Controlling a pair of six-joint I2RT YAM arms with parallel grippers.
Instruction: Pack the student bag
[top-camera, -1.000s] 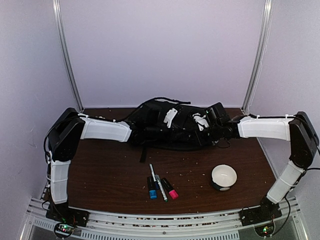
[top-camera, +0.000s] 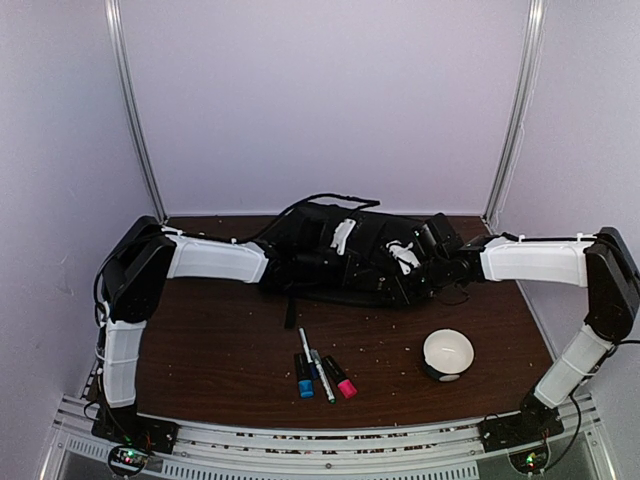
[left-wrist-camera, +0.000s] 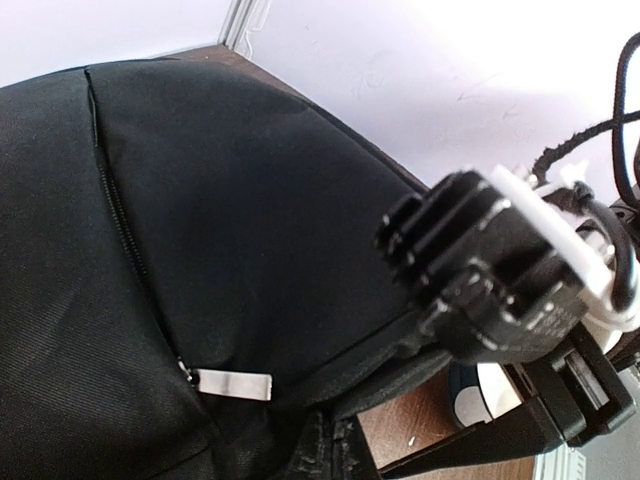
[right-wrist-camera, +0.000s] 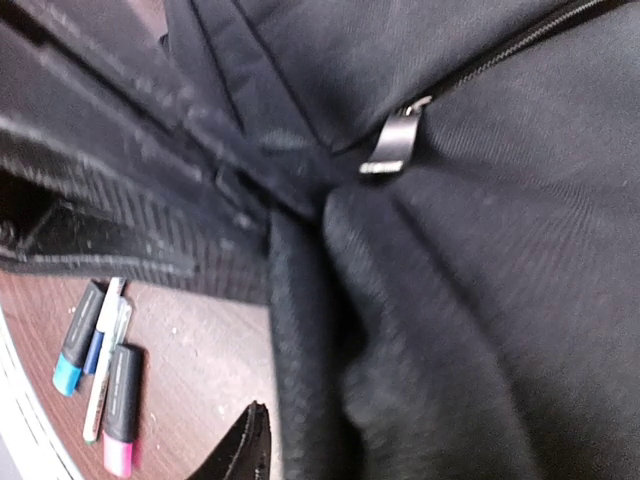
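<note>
A black bag (top-camera: 370, 230) lies along the back of the table, with a silver zipper pull (left-wrist-camera: 231, 385) on its face. My left gripper is shut low on the bag beside a fold of fabric; whether cloth is between its fingers I cannot tell. My right gripper is at the bag's right part, open, with black fabric between and below its fingers. Two markers, blue-capped (top-camera: 305, 376) and pink-capped (top-camera: 340, 376), lie with slim pens (top-camera: 321, 376) on the table in front of the bag.
A white bowl (top-camera: 448, 350) with a dark outside stands at the front right. The wooden table (top-camera: 210, 350) is clear at the front left. Pale walls close in the back and sides.
My right arm shifted slightly right at the bag's right part. The left arm is nearly still; pens and bowl have not moved.
</note>
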